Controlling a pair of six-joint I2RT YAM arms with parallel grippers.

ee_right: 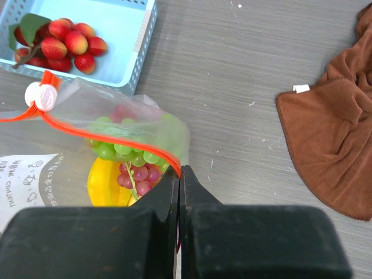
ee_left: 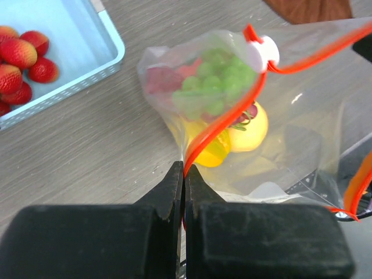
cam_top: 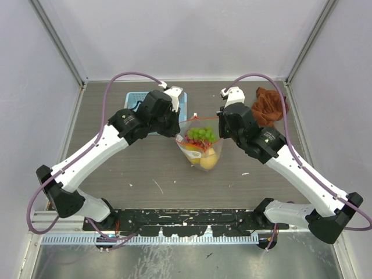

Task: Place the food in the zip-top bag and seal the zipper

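Observation:
A clear zip top bag [cam_top: 211, 160] with an orange zipper hangs between my two grippers, its mouth spread open. Inside it lie green grapes [cam_top: 201, 135], red grapes [ee_right: 139, 177] and yellow fruit [cam_top: 209, 161]. My left gripper is shut on the bag's orange rim at the left side of the mouth. On the opposite side, my right gripper is shut on the rim too. A white slider [ee_left: 264, 52] sits on the far stretch of the zipper, between the two grippers.
A light blue basket [ee_right: 131, 58] with red fruit [ee_right: 64, 46] stands at the back left, partly behind my left arm in the top view. A brown cloth [cam_top: 267, 107] lies at the back right. The table's front is clear.

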